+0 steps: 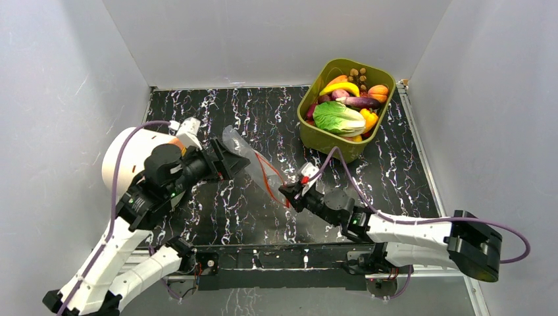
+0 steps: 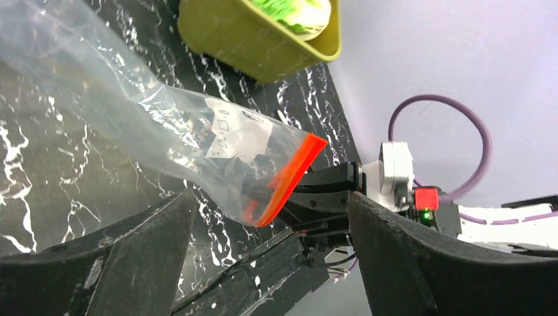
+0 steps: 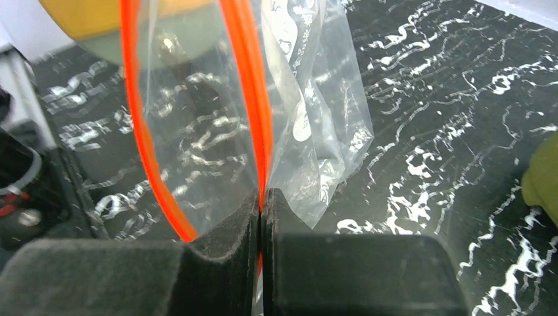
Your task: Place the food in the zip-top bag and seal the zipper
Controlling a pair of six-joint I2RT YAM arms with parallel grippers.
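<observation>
The clear zip top bag (image 1: 263, 172) hangs at a slant between the arms, its red-orange zipper edge (image 3: 249, 85) towards my right gripper. My right gripper is shut, and one zipper strip runs down between its fingers. In the right wrist view the two zipper strips stand apart above the fingers, so the mouth gapes there. My left gripper is open; the bag shows beyond its fingers in the left wrist view. No food shows inside the bag. A lettuce (image 1: 339, 120), a banana (image 1: 340, 88) and an eggplant (image 1: 358, 103) lie among other produce in the green bin (image 1: 316, 135).
A white cylinder (image 1: 122, 161) lies at the left, partly behind my left arm. The bin stands at the back right. Dark marbled table (image 1: 217, 105) is clear at the back left and between the bag and the bin.
</observation>
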